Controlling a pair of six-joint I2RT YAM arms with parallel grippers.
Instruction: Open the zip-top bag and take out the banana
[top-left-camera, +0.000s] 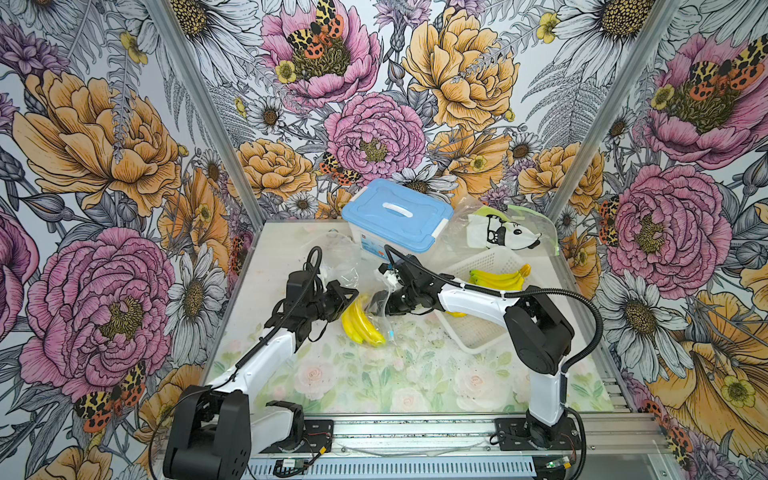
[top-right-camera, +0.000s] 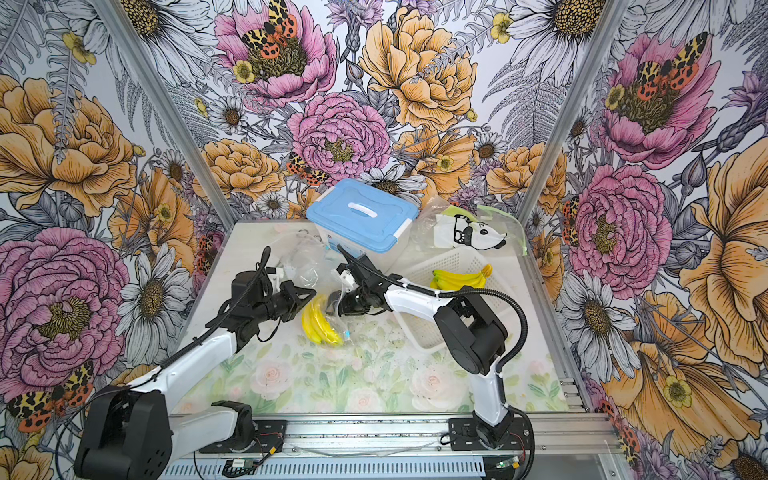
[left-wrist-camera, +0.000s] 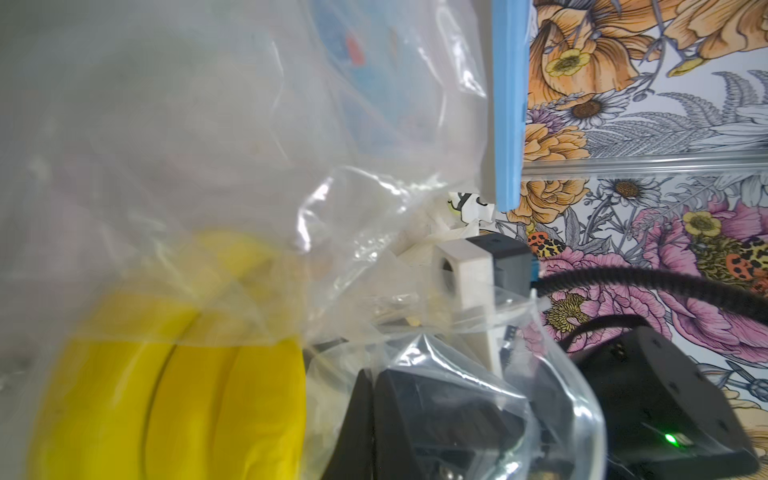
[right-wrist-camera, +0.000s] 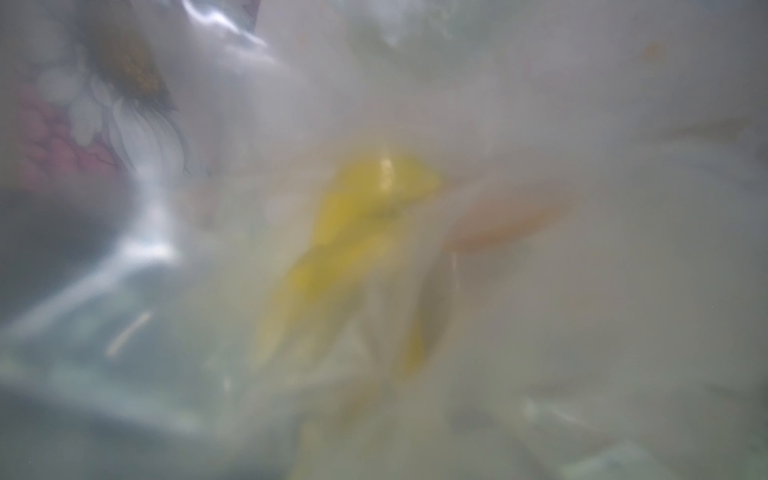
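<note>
A bunch of yellow bananas (top-left-camera: 361, 325) lies in a clear plastic bag (left-wrist-camera: 336, 200) on the table, between my two grippers. At the bag's left side, above the bananas, my left gripper (top-left-camera: 353, 294) is shut. In the left wrist view its dark fingers (left-wrist-camera: 362, 428) meet amid the film; whether any film is pinched cannot be told. My right gripper (top-right-camera: 339, 305) is open to the right of the bananas. Clear film lies over it in the left wrist view. Film fills the right wrist view, with blurred banana (right-wrist-camera: 368, 200) behind it and the fingers hidden.
Right of the right gripper stands a white basket (top-left-camera: 480, 345) holding more bananas (top-left-camera: 500, 278), partly under the right arm. A blue-lidded box (top-left-camera: 400, 212) and a panda-print bag (top-left-camera: 504, 232) stand at the back. The front of the table is clear.
</note>
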